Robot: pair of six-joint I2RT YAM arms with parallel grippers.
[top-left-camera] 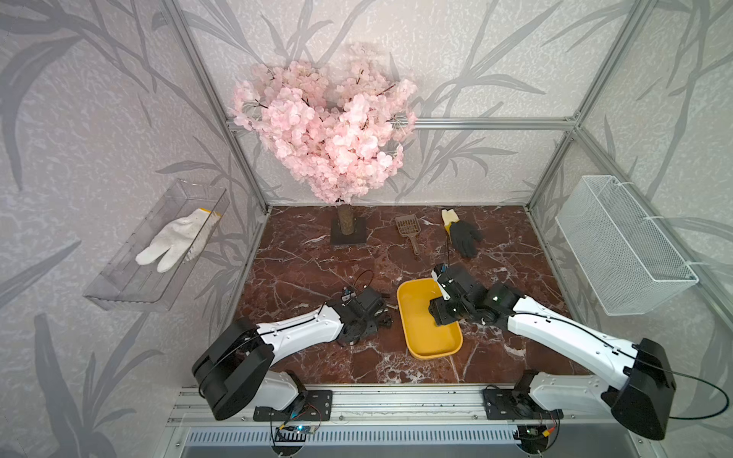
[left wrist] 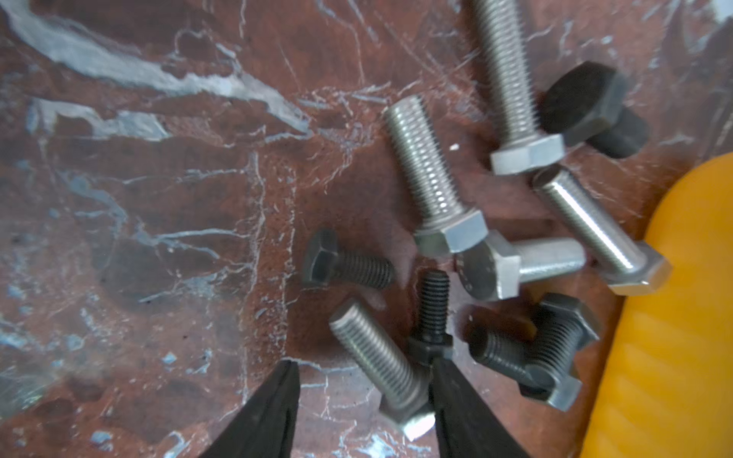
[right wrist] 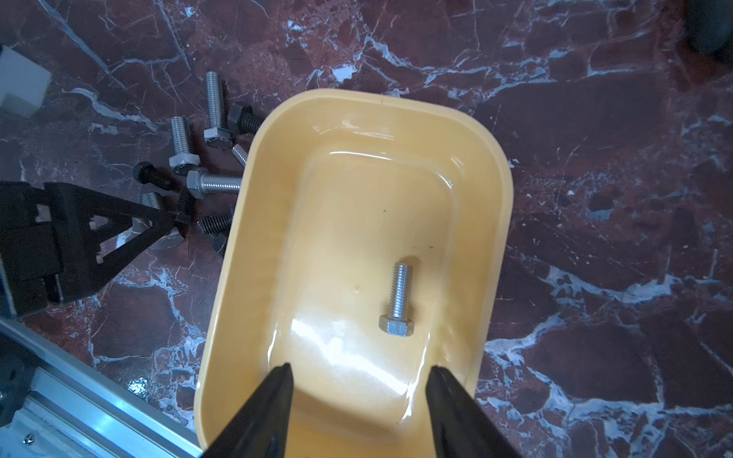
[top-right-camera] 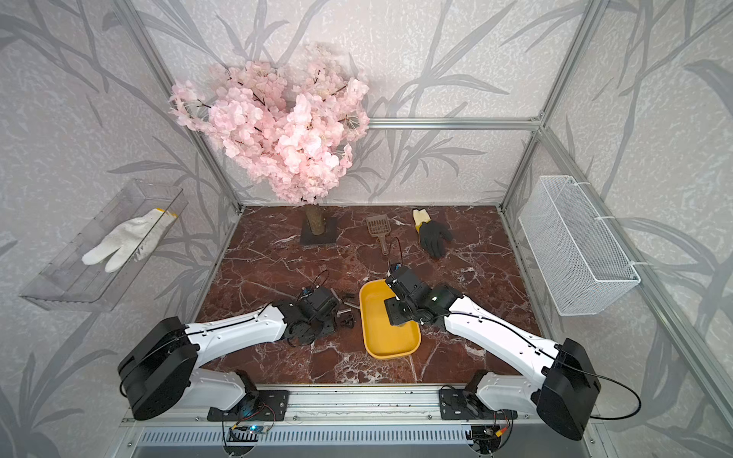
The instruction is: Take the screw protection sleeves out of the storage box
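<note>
A yellow tray (top-left-camera: 418,339) holds one silver bolt (right wrist: 397,297). A loose pile of silver and black bolts (left wrist: 435,191) lies on the marble table just left of it. My left gripper is low at the pile, its fingers apart either side of a silver bolt; in the right wrist view it stands beside the tray. My right gripper is above the tray, fingers open with the tray floor visible between them. I cannot make out anything that is clearly a sleeve.
At the back stand a blossom tree (top-left-camera: 346,225), a slotted scoop (top-left-camera: 408,229) and gloves (top-left-camera: 462,236). A clear basket (top-left-camera: 122,282) with a white glove hangs left, a white mesh basket (top-left-camera: 626,244) right. The table's back middle has a slotted scoop on it.
</note>
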